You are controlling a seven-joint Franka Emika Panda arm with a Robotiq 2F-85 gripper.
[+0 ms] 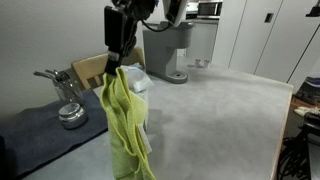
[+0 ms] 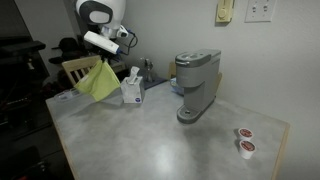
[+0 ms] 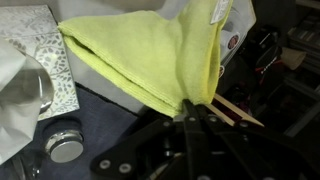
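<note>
A yellow-green cloth (image 1: 122, 125) hangs from my gripper (image 1: 110, 80), pinched at its upper end, with its lower end down near the grey table. In the second exterior view the cloth (image 2: 98, 82) spreads below the gripper (image 2: 103, 60) at the table's far left. From the wrist camera, the cloth (image 3: 155, 55) runs up to the fingertips, which bunch it together; the gripper is shut on it and the fingers are partly covered. Behind the cloth in the first exterior view, the tissue box is mostly hidden.
A white tissue box (image 2: 133, 88) stands close to the cloth. A grey coffee machine (image 2: 198, 85) and two small pods (image 2: 246, 148) are farther right. A metal canister (image 1: 72, 115) sits on a dark mat (image 1: 40, 135). The table's middle is clear.
</note>
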